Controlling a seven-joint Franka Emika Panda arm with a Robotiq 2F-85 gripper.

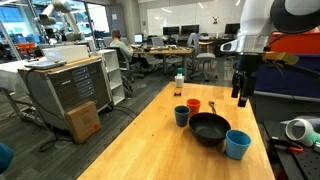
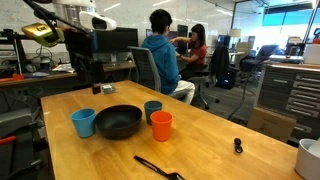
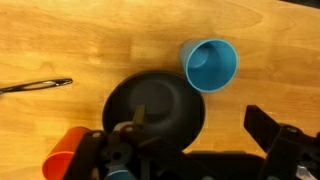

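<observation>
Above the table hangs my gripper (image 1: 240,97), open and empty, its dark fingers spread on both sides in the wrist view. A black bowl (image 3: 150,98) lies under it, and a finger covers part of that bowl. The light blue cup (image 3: 211,65) stands upright beside the bowl (image 2: 118,122), close to the robot's base. On the bowl's other side are a dark teal cup (image 2: 153,111) and a red-orange cup (image 2: 161,126). A dark long-handled utensil (image 2: 159,169) lies flat on the wood. None of these touches the gripper.
The wooden table (image 1: 140,150) has wide bare room away from the cups. A small dark object (image 2: 238,146) lies alone on it, and a white container (image 2: 308,158) stands near the edge. People and desks are in the background.
</observation>
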